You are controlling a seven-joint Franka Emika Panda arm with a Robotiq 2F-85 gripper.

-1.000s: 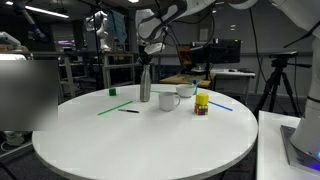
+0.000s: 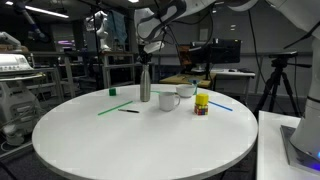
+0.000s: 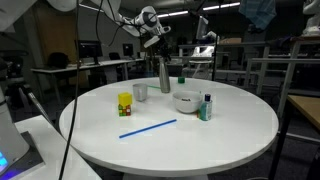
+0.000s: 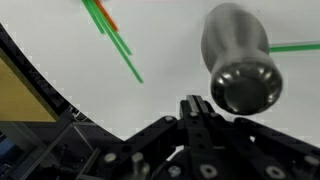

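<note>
A tall steel bottle (image 2: 146, 83) stands upright on the white round table (image 2: 75, 140). In the wrist view the bottle (image 4: 238, 62) looms large at upper right, beside the tips of my gripper. The gripper looks shut, and nothing shows between its fingertips. The exterior views show the arm reaching in from above to the bottle (image 3: 164, 78), with its hand close to the bottle's top; whether they touch cannot be told.
A white mug (image 2: 169, 101), a white bowl (image 3: 187, 102), a yellow-topped block (image 2: 202, 103) and a small bottle (image 3: 205, 108) stand near the bottle. Green sticks (image 4: 118, 42) and a blue stick (image 3: 148, 129) lie flat. The table's near left is bare.
A grey shape covering the left edge one second ago is gone. The arm has hardly moved, and the tabletop objects are where they were.
</note>
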